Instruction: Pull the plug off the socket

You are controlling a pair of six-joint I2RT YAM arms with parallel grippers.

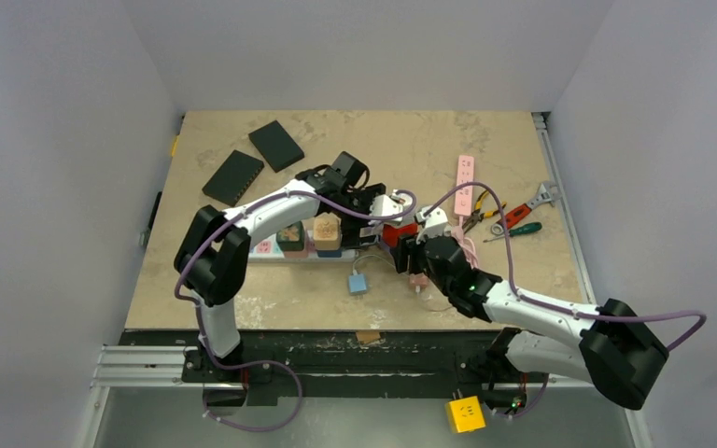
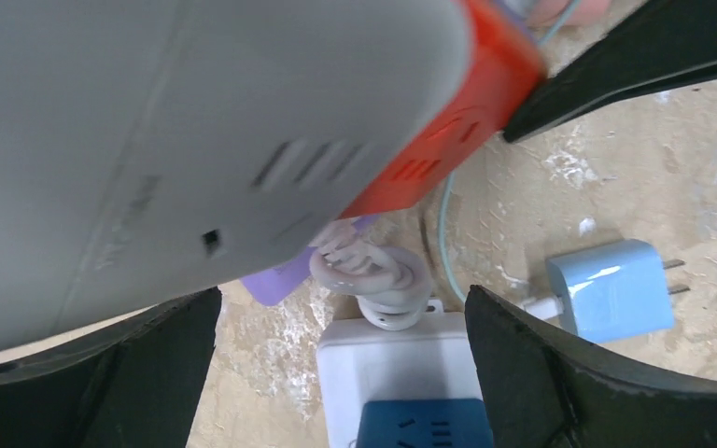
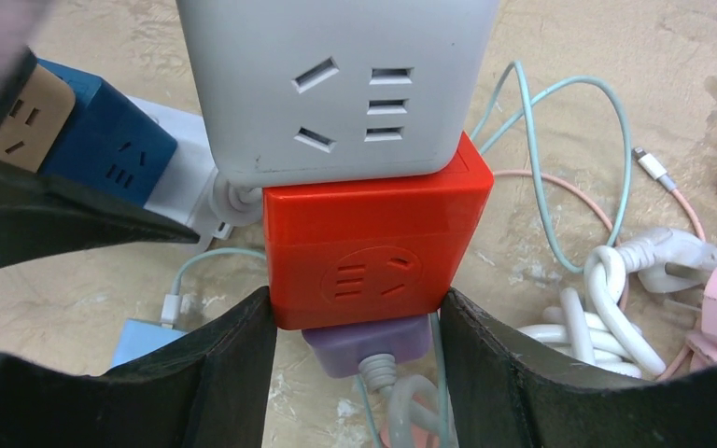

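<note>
A white cube plug [image 3: 345,42] sits atop a red block [image 3: 373,243]; a purple piece [image 3: 369,345] with a white cord lies under the red one. My right gripper has its fingertips against both sides of the red block near its lower edge, closing on it. Beside the stack, my left gripper is open, nothing between its fingers. One dark left finger [image 3: 84,219] shows left of the white cube in the right wrist view. The white cube [image 2: 224,140] looms large and blurred across the left wrist view.
A white power strip [image 2: 397,369] carries stacked blocks, one blue [image 2: 425,425]. A light-blue charger [image 1: 358,284] lies in front. Pink strip [image 1: 465,177], pliers and wrench [image 1: 527,207] lie at right. Two black boxes [image 1: 233,177] are at back left.
</note>
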